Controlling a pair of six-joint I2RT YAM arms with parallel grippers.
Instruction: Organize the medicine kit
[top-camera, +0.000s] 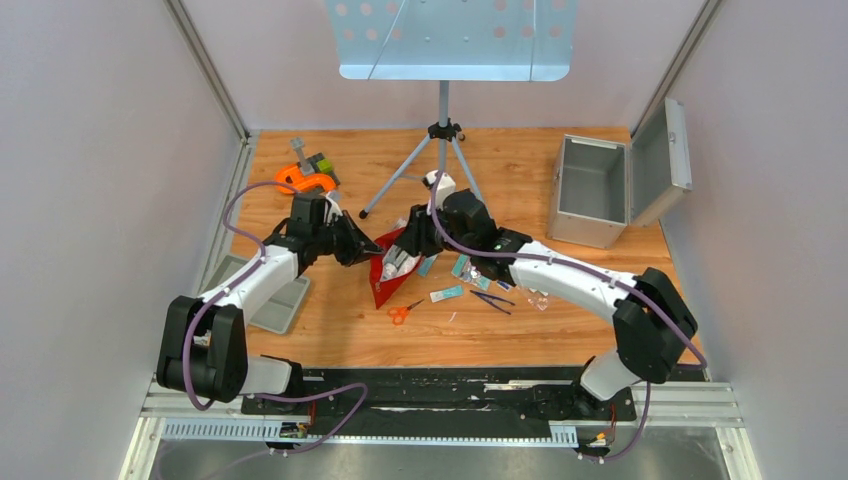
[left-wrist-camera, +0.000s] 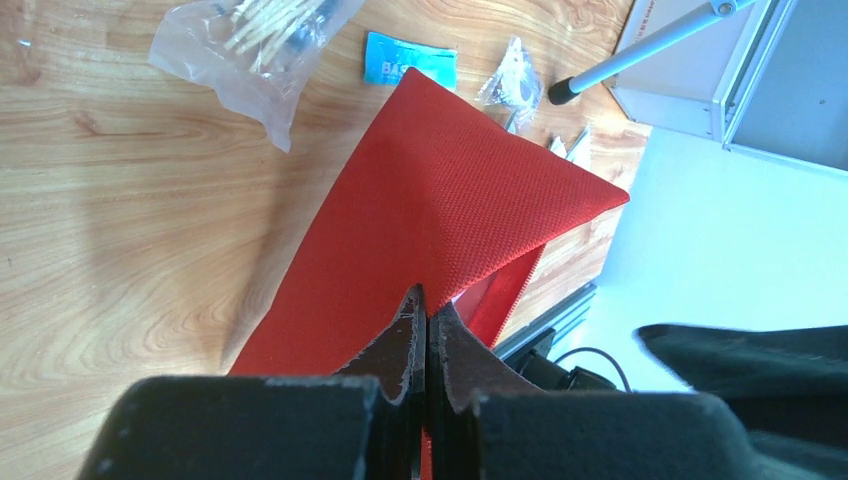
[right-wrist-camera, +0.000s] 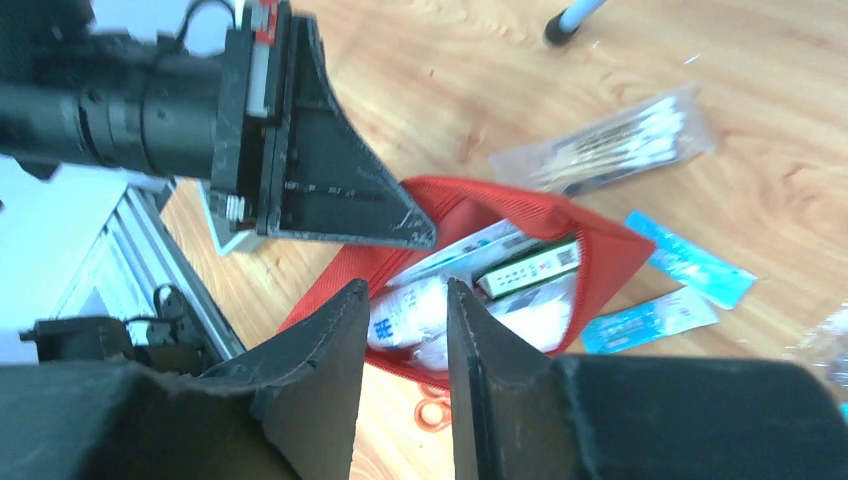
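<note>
The red pouch (top-camera: 384, 291) stands open-mouthed near the middle of the table. My left gripper is shut on the pouch's fabric edge, holding that side up. Inside the pouch, the right wrist view shows a white roll (right-wrist-camera: 408, 312), a green-and-white packet (right-wrist-camera: 530, 268) and other white packages. My right gripper hovers over the mouth, its fingers apart with nothing gripped between them. Outside the pouch lie a bag of cotton swabs (right-wrist-camera: 625, 140), blue packets (right-wrist-camera: 690, 260), orange scissors (top-camera: 399, 314) and blue tweezers (top-camera: 491, 300).
An open grey metal box (top-camera: 592, 190) stands at the back right. Tripod legs (top-camera: 402, 172) rise behind the pouch. At left are a grey tray (top-camera: 283, 305) and an orange tool (top-camera: 303, 180). The front strip of table is mostly clear.
</note>
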